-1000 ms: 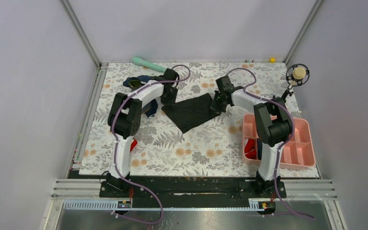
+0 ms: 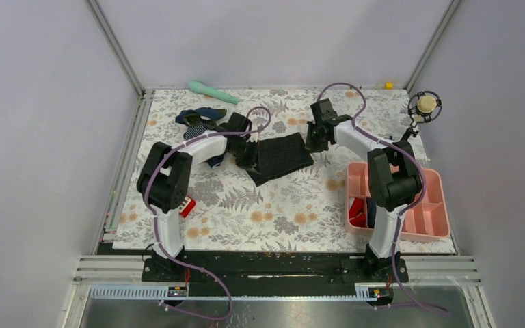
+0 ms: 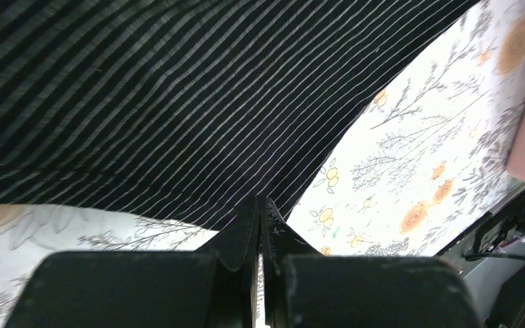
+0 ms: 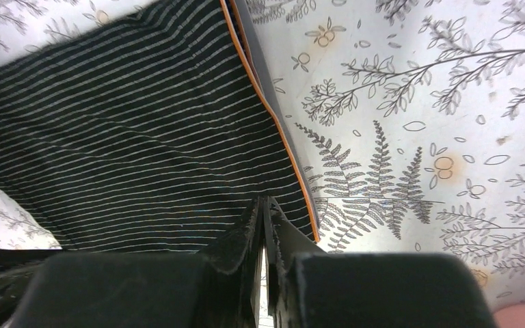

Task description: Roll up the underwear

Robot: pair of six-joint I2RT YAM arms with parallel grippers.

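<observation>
The dark striped underwear (image 2: 280, 158) lies folded flat in a slanted rectangle mid-table, an orange edge along its right side in the right wrist view (image 4: 130, 164). My left gripper (image 2: 249, 165) is shut at its left end, over the near edge and corner of the cloth, with nothing visible between its fingers. My right gripper (image 2: 312, 145) is shut over the right end, near the orange edge; I cannot tell whether any cloth is between its fingers.
A pile of dark clothes (image 2: 195, 117) lies left, a green tube (image 2: 212, 92) behind it. A pink compartment bin (image 2: 434, 205) stands front right, a microphone (image 2: 424, 106) back right, a red item (image 2: 187, 209) front left. The near middle is clear.
My left gripper has moved frontward and a little right, toward the near-left corner of the cloth. My right gripper has shifted slightly right. The cloth's outline looks about the same.
</observation>
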